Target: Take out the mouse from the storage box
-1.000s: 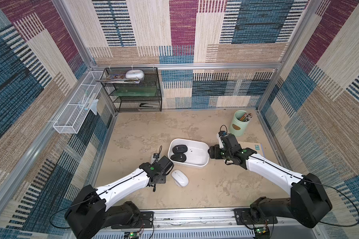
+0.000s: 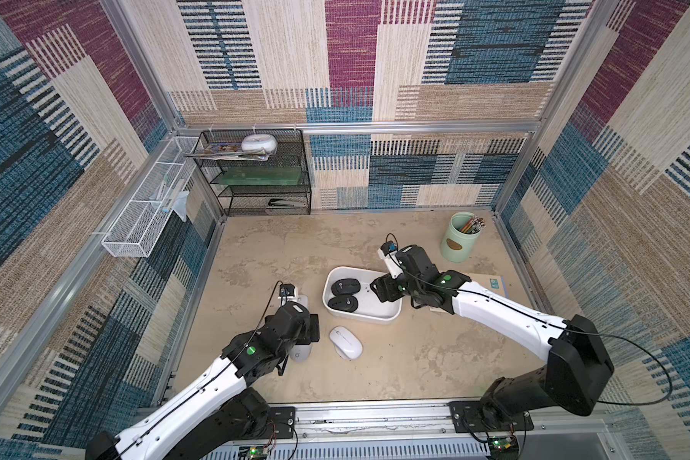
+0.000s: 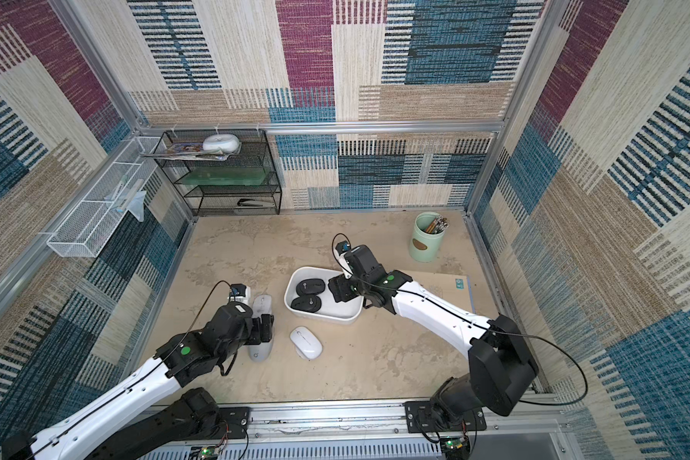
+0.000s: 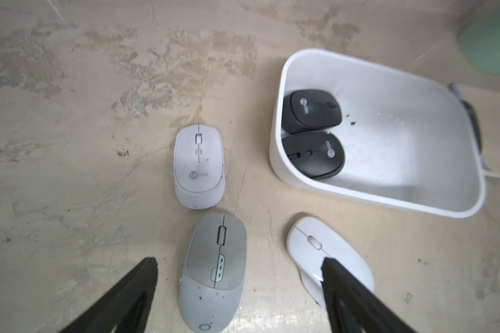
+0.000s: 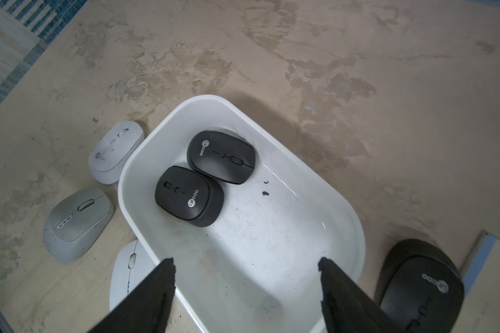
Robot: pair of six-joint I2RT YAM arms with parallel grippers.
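Note:
The white storage box (image 5: 294,222) holds two black mice: the farther mouse (image 5: 221,156) and the nearer mouse (image 5: 186,194), side by side at its left end. Over the box's right end hangs my right gripper, open and empty. My left gripper is held above the grey mouse (image 4: 214,272); its fingers (image 4: 136,294) stand apart with nothing gripped. A white mouse (image 4: 330,258) and a small pale mouse (image 4: 199,165) lie on the table left of and in front of the box. Another black mouse (image 5: 422,288) sits outside, right of the box.
A green pen cup (image 2: 454,241) stands at the back right. Near the right black mouse lies a flat card or notebook (image 2: 475,285). A black wire rack (image 2: 257,172) occupies the back left. Table behind the box is clear.
My right gripper has moved left, from beside the box to above its right end. My left gripper has risen and shifted a little left, away from the mice.

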